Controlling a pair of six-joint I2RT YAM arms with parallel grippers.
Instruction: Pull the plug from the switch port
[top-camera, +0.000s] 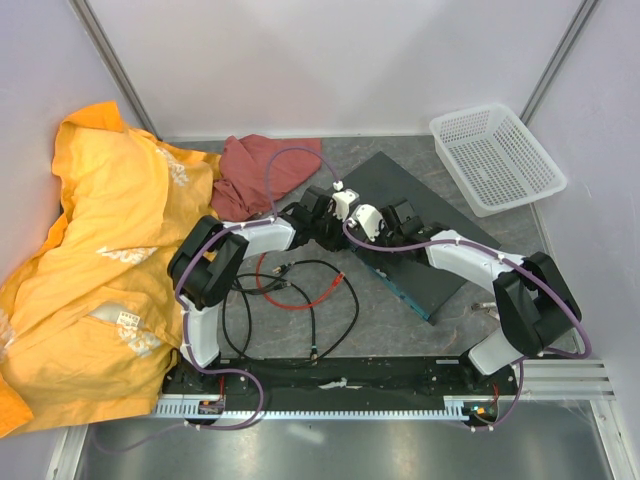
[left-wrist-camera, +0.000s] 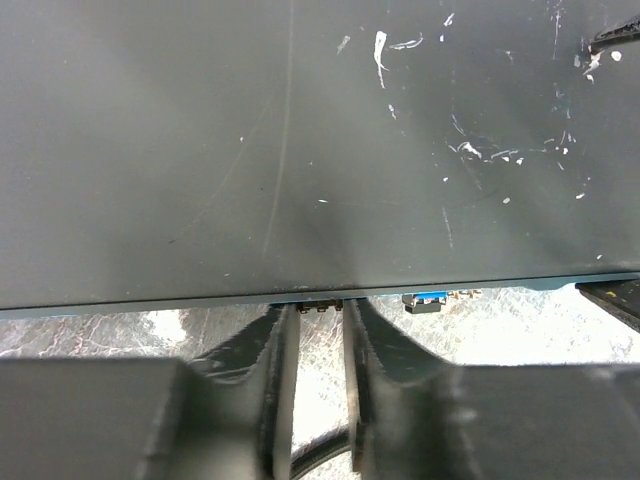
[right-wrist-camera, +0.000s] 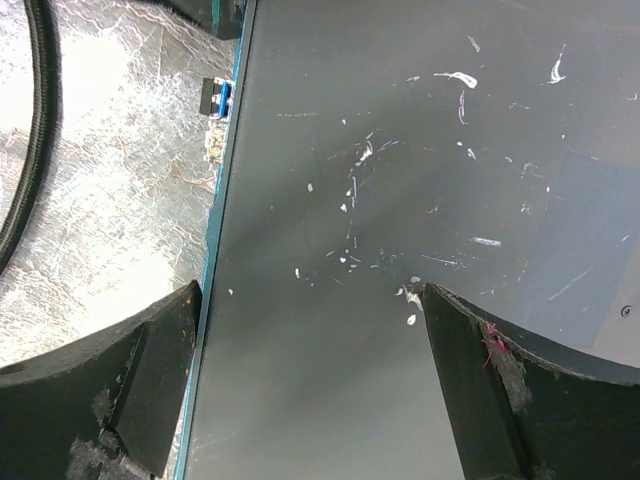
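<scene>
The dark, scratched switch (left-wrist-camera: 300, 150) fills most of the left wrist view, its port edge toward my left gripper. A small dark plug (left-wrist-camera: 322, 306) shows at that edge between the narrowly spaced fingertips; whether they touch it I cannot tell. Farther right along the edge is a black connector with blue (left-wrist-camera: 425, 303). My right gripper is wide open over the switch top (right-wrist-camera: 330, 350), with nothing held; its left finger (right-wrist-camera: 170, 330) overlaps the edge in view. In the top view both hands hide the switch's left corner.
Loose black cables and a red cable (top-camera: 290, 305) lie in front of the left arm. A white basket (top-camera: 497, 158) stands at the back right, a red cloth (top-camera: 262, 172) at the back left. Yellow cloth (top-camera: 90, 270) covers the far left.
</scene>
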